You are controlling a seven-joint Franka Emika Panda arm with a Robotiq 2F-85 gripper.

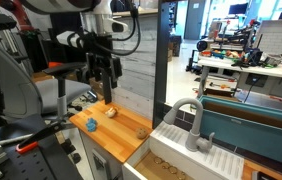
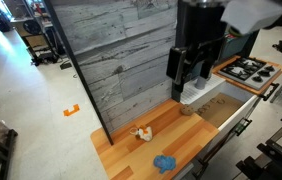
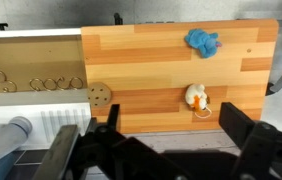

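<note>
My gripper hangs above the wooden counter (image 1: 124, 147), its fingers spread wide with nothing between them. On the counter lie a blue toy (image 3: 202, 42), a small white toy with an orange part (image 3: 196, 97) and a round wooden piece with small holes (image 3: 99, 94). In the second exterior view, the blue toy (image 2: 164, 162) is nearest the front edge, the white toy (image 2: 142, 132) is farther back, and the round piece (image 2: 186, 109) sits near the sink. All three are well below the fingers, touching none of them.
Next to the counter is a white sink (image 3: 82, 52) with several rings on its brown bottom and a grey faucet (image 1: 187, 112) behind. A grey plank wall (image 1: 129, 65) and a dark post (image 1: 161, 60) rise behind the counter. Past the sink stands a stove (image 2: 249, 70).
</note>
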